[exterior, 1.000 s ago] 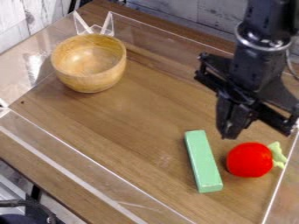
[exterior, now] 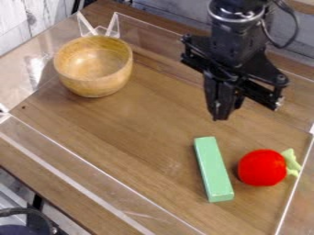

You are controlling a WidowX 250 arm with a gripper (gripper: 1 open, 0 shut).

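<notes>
My black gripper (exterior: 221, 108) hangs over the back right of the wooden table, fingers pointing down and shut with nothing visible between them. Below it lie a mint green bar (exterior: 214, 170) and, to the bar's right, a red tomato-like object (exterior: 262, 167) with a pale green top. A wooden bowl (exterior: 92, 73) sits at the back left.
A transparent rim (exterior: 35, 158) runs along the table's left side. The middle and front left of the wooden surface (exterior: 123, 138) are clear. A grey wall stands behind at the top.
My gripper has moved up and back, away from the tomato and green bar. The objects on the table have not moved.
</notes>
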